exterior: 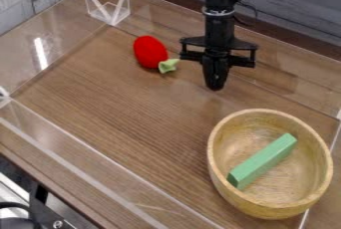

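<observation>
My black gripper (214, 74) hangs over the middle-back of the wooden table, its fingers pointing down and closed, with nothing visible between them. Just left of it lie a red rounded object (150, 50) and a small pale green piece (170, 66). At the lower right, a tan bowl (298, 187) holds a long green block (261, 160), lying diagonally inside it.
The wooden table (107, 123) is otherwise clear across its left and centre. A clear plastic or wire item (110, 6) sits at the back left. The table's edges show at left and back, and a dark cable is at the bottom left corner.
</observation>
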